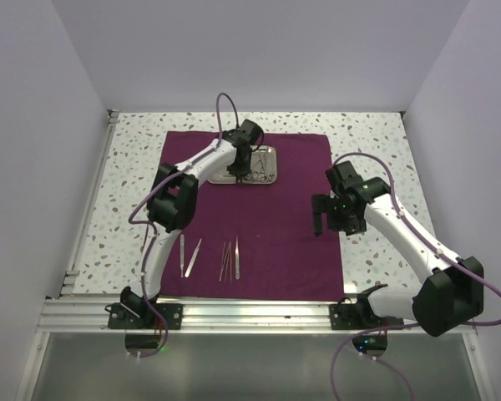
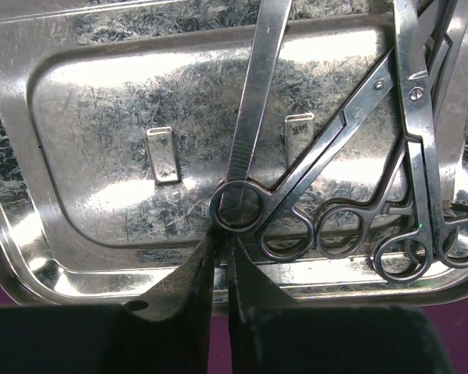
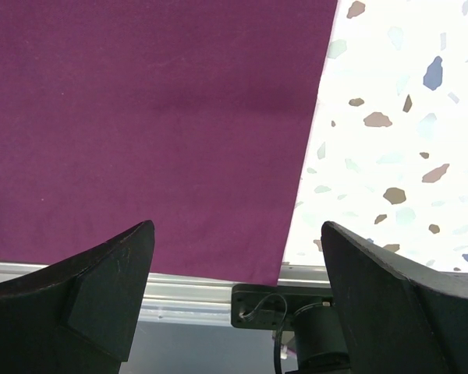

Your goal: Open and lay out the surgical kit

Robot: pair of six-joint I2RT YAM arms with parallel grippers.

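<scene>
The metal tray [image 1: 270, 153] lies at the back of the purple cloth. In the left wrist view, a long strip-like instrument with a ridged section [image 2: 253, 101] lies in it, beside several ring-handled instruments [image 2: 417, 125] crossing at the right. My left gripper is at the tray's near wall, by the strip's lower end and one finger ring. Its fingers [image 2: 191, 273] are almost together with a thin gap; whether they pinch anything is hidden. Over the cloth's right side my right gripper stands open and empty.
At the cloth's front left lie several slim tools in a row, including a light flat one [image 1: 182, 255], a slanted one [image 1: 192, 259] and a pointed one [image 1: 237, 259]. The middle and right of the purple cloth [image 1: 284, 242] are bare.
</scene>
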